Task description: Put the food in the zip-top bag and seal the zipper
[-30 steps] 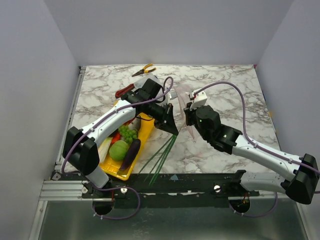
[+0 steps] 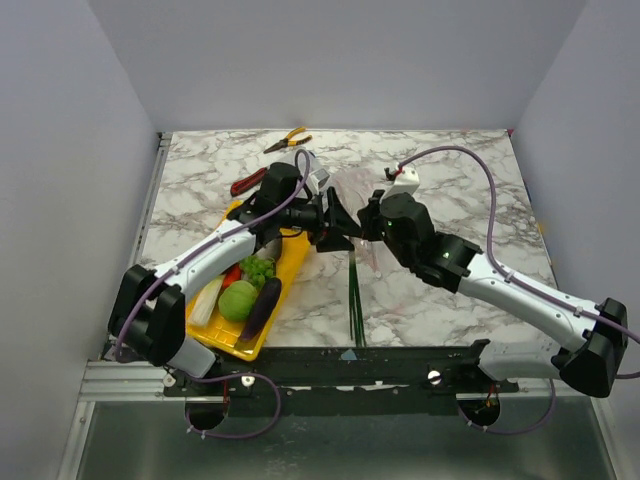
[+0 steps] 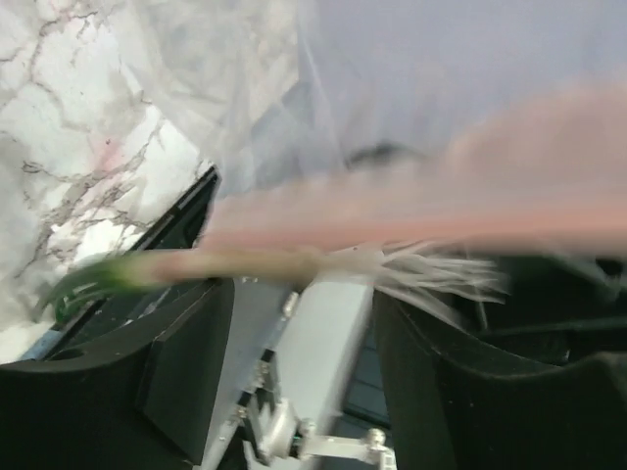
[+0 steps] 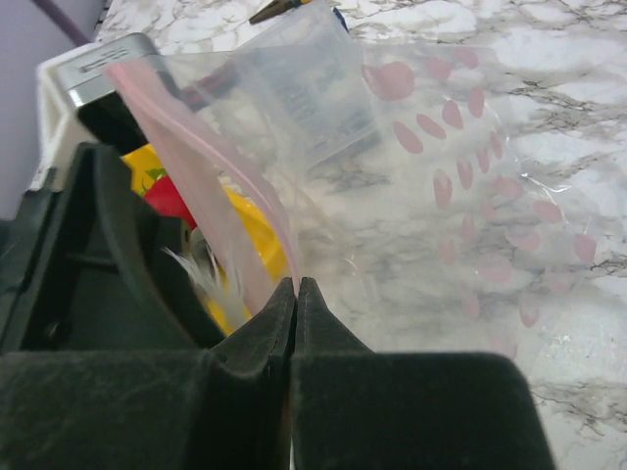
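The clear zip top bag (image 4: 431, 127) with pink spots is spread in front of my right gripper, which is shut on its pink edge strip. My left gripper (image 2: 338, 238) is close to that edge, its fingers apart. In the left wrist view a green onion (image 3: 225, 264) lies across just past those fingertips, with its white roots at the right under the blurred pink strip. From above, the onion's green leaves (image 2: 356, 300) trail toward the table's front edge. The left arm partly hides the bag's mouth, so whether the onion is inside cannot be seen.
A yellow tray (image 2: 295, 262) at the left holds a cabbage (image 2: 238, 300), an eggplant (image 2: 262, 308), grapes (image 2: 257, 270) and other food. Pliers (image 2: 288, 140) and a red-handled tool (image 2: 249, 181) lie at the back. The table's right side is bare.
My left gripper has moved right to the bag's edge, and its fingers have spread. The onion leaves have swung from slanting left to almost straight. The right gripper has shifted slightly.
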